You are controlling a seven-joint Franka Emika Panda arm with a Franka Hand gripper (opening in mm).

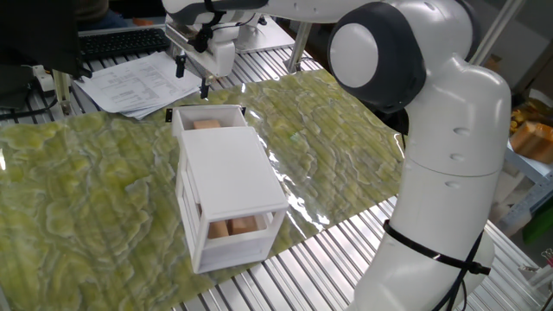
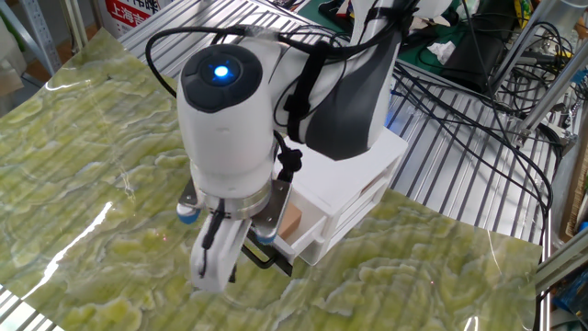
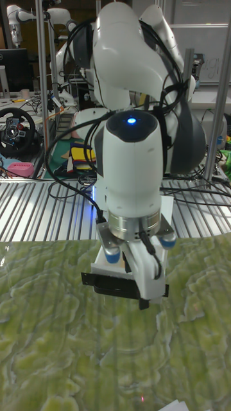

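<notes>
A small white cabinet (image 1: 232,168) stands on the green marbled sheet, its upper drawer (image 1: 179,125) pulled out at the far end in exterior view 1. A wooden block (image 1: 206,124) lies in that drawer, showing also as a tan block (image 2: 290,221) in exterior view 2. The drawer carries a black handle bar (image 3: 109,284). Two more wooden blocks (image 1: 240,225) sit inside the cabinet at its near end. My gripper (image 1: 192,78) hangs beyond the drawer front, its dark fingertips apart and nothing visible between them. In exterior view 3 its hand partly covers the drawer.
Printed papers (image 1: 138,84) and a keyboard (image 1: 121,41) lie behind the sheet. The green sheet (image 1: 78,207) is clear on both sides of the cabinet. Cables (image 2: 514,147) run over the slatted metal table.
</notes>
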